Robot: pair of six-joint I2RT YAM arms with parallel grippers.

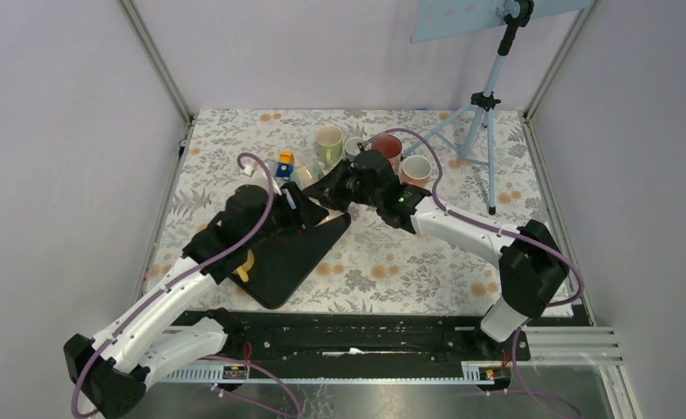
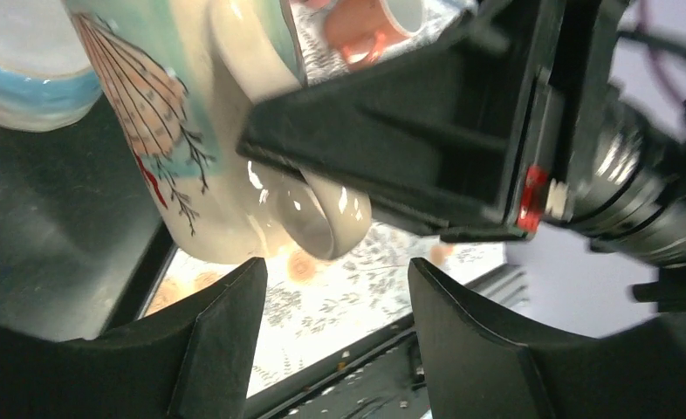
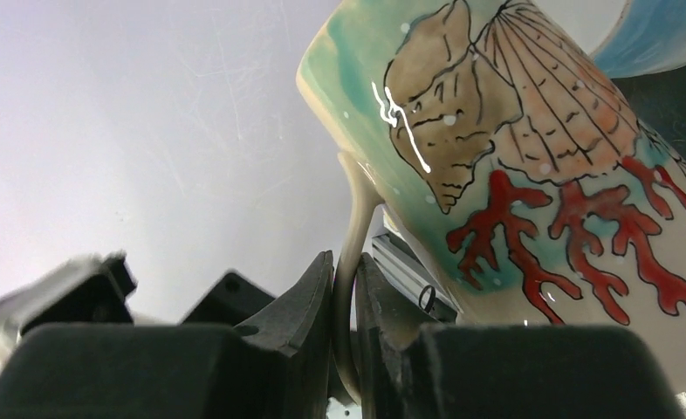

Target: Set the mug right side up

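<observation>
The painted mug [image 2: 174, 140] [image 3: 540, 175] hangs tilted above the black tray [image 1: 274, 279] where my two grippers meet in the top view. My right gripper is shut on its handle, which runs between the fingers. My left gripper is part open, fingertips just below the handle's lower end, nothing visible between them; the right gripper's black body fills the upper right of the left wrist view. The mug's opening is hard to tell.
Several cups, among them a green mug [image 1: 329, 140] and a pink mug [image 1: 415, 175], stand at the back. A toy [image 1: 284, 166] lies near them. A tripod [image 1: 488, 113] occupies the back right. The front right of the table is clear.
</observation>
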